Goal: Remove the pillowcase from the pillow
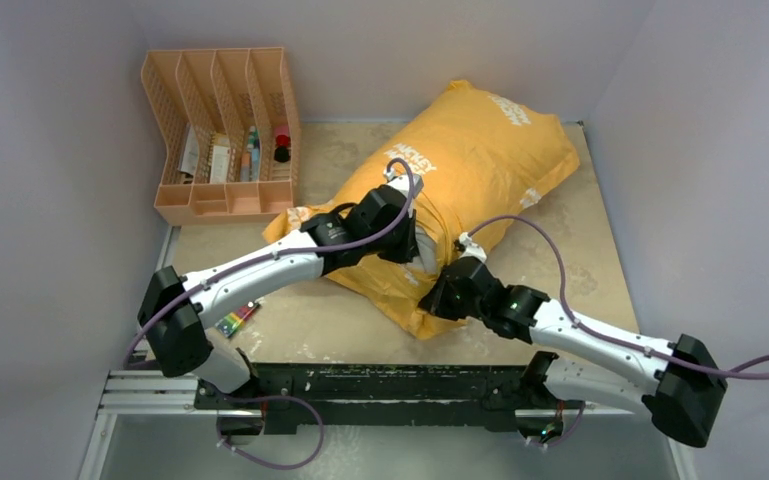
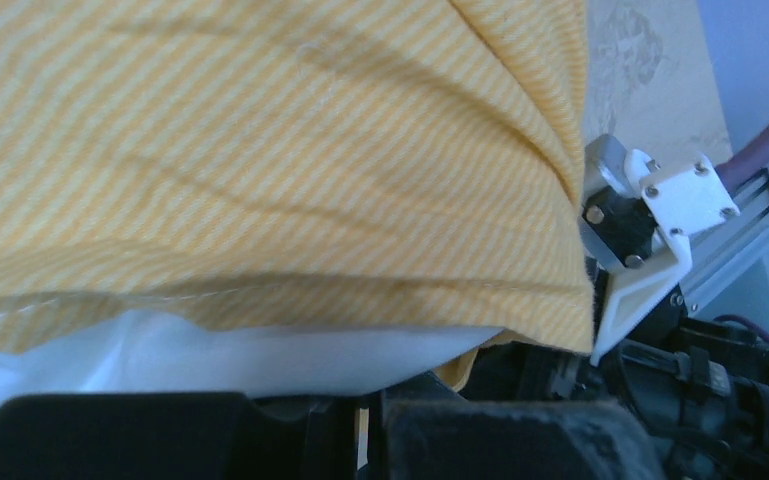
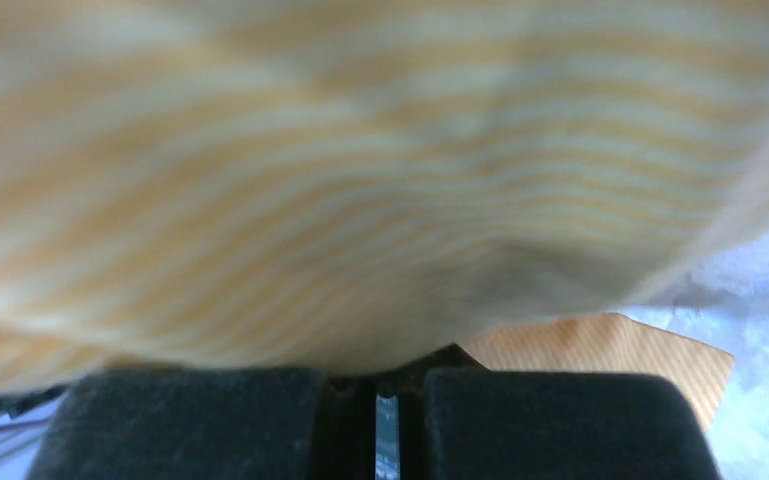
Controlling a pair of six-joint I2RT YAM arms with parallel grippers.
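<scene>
The yellow pillowcase [image 1: 460, 160] lies diagonally on the table around the pillow, a patch of white pillow [image 1: 422, 252] showing at its near, bunched end. In the left wrist view its striped inside [image 2: 290, 170] spans above a white band. My left gripper [image 1: 405, 255] is shut at that end; whether cloth is between its fingers is hidden. My right gripper [image 1: 432, 300] is shut at the near lower fold, just right of the left one. Striped cloth fills most of the right wrist view above its fingers [image 3: 180, 430]; nothing clearly shows between them.
A peach divided organiser [image 1: 220, 190] with small items stands at the back left. A colourful packet [image 1: 235, 322] lies at the front left of the table. Walls close in the sides and back; bare table shows at the right.
</scene>
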